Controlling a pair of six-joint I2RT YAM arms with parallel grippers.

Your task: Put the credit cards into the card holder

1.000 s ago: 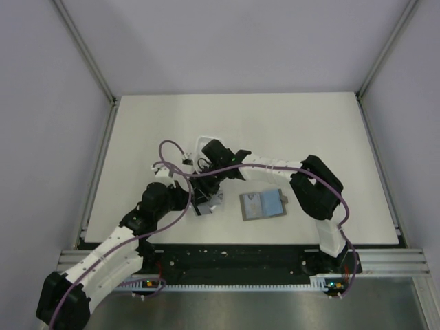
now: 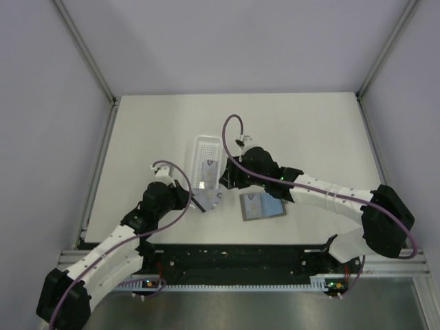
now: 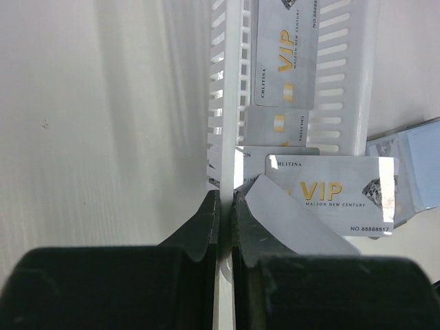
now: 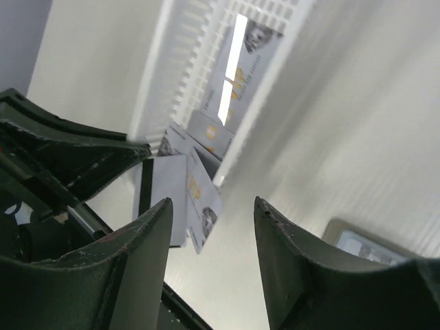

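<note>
My left gripper (image 2: 184, 196) is shut on the rim of the white slotted basket (image 3: 344, 82). Inside the basket a silver VIP card (image 3: 285, 48) lies over another; at its near end several loose cards (image 3: 328, 192) overlap, one plain pale card (image 3: 295, 227) tilted across them. My right gripper hangs open right of the basket's near end, nothing between its fingers. The card holder (image 2: 262, 205), grey and light blue, lies flat to the lower right.
The white table (image 2: 316, 124) is otherwise clear at the back and right. The basket stands near the middle, between my two arms.
My right gripper has drawn away rightward and back from the cards at the basket's near end, uncovering the basket in the top view. The left arm has stayed almost still.
</note>
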